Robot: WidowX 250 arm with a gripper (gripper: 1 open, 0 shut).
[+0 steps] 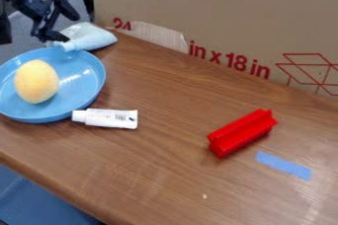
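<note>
The black gripper (40,17) is at the top left, partly out of view, above and beside a pale blue cloth (87,37); its fingertips are too small and dark to read clearly. A yellow oval object (38,81) rests in a blue plate (82,73) on the left. A white tube (106,117) lies just right of the plate. A red block-like object (242,131) lies on the right of the wooden table (172,160), with a strip of blue tape (283,165) below it.
A large cardboard box (224,17) stands along the back of the table. The middle and front of the table are clear. A blue surface (34,204) shows below the table's edge at the bottom left.
</note>
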